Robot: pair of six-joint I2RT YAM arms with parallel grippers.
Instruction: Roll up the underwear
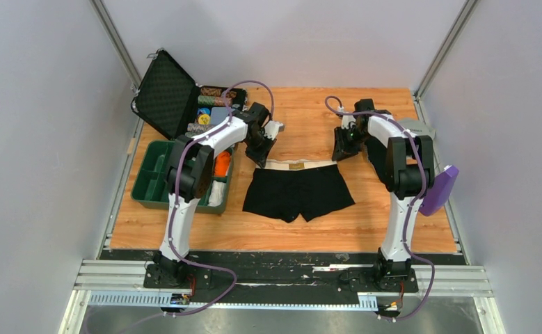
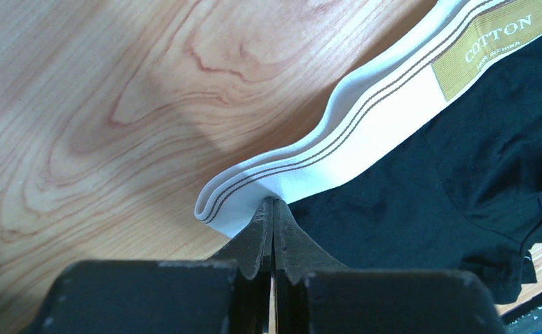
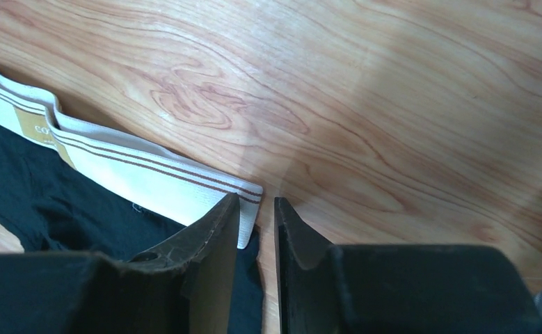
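Black underwear (image 1: 298, 191) lies flat on the wooden table, its white waistband (image 2: 365, 139) with a gold cotton label along the top edge. My left gripper is shut at the band's left end, its tips on the fabric; whether any is pinched between them is hidden. My right gripper stands part open at the band's right corner, one finger over the white band, the other just beside it over bare wood.
A green sectioned bin (image 1: 149, 198) and an open black case (image 1: 167, 94) fill the left side. Dark and grey items and a purple object (image 1: 438, 191) lie at the right. Wood around the underwear is clear.
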